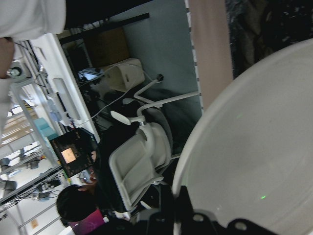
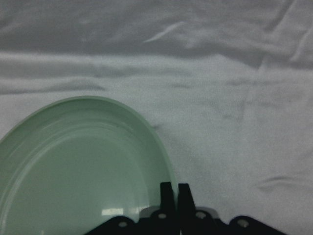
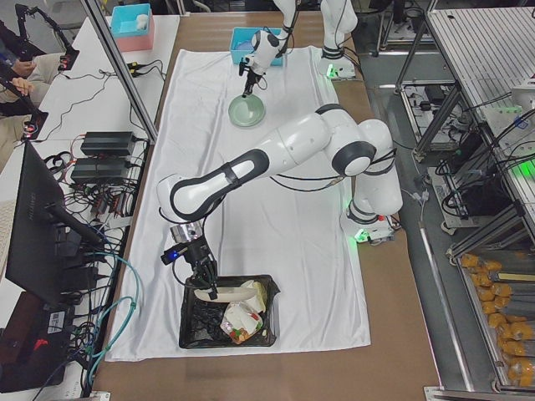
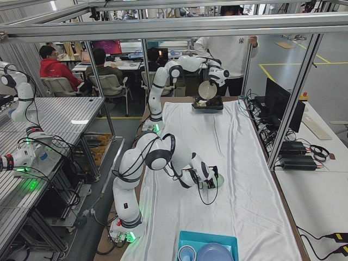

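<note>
My left gripper is shut on the rim of a white plate (image 1: pixel 249 142), which is tilted up over the black bin (image 3: pixel 192 334) in the camera left view; the bin holds a pale item and a food packet (image 3: pixel 241 324). In the camera right view the plate (image 4: pixel 207 89) stands nearly upright above that bin. My right gripper is shut on the rim of the green plate (image 2: pixel 85 171), which lies on the white cloth at the other end of the table.
A blue bin (image 4: pixel 234 242) with a blue plate (image 4: pixel 215 254) and a cup is at the right arm's end. The middle of the cloth (image 3: pixel 276 242) is clear. A person (image 4: pixel 231 49) stands beyond the black bin, near the frame.
</note>
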